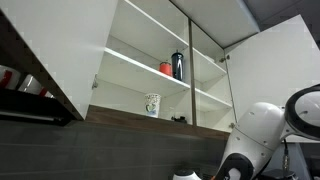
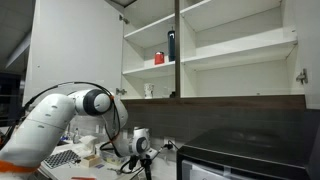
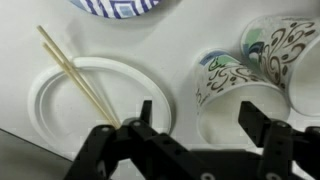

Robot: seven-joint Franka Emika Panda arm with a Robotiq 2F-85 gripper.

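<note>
My gripper stands open in the wrist view, its dark fingers spread above a patterned paper cup (image 3: 222,76). That cup lies on its side, mouth toward the gripper, with no grip on it visible. A second patterned cup (image 3: 278,40) rests against it at the right. Under the left finger is a white plate (image 3: 48,118) with wooden chopsticks (image 3: 72,66) across it. Part of a blue-patterned dish (image 3: 118,6) shows at the top edge. In the second exterior view the gripper is low over the counter, its fingertips too small to make out.
Open shelves hold a patterned cup (image 1: 152,104), a red canister (image 1: 165,68) and a tall dark container (image 1: 178,66). A black microwave (image 2: 240,140) stands right of the arm. Open cabinet doors flank the shelves. Bare counter shows between the plate and the cups.
</note>
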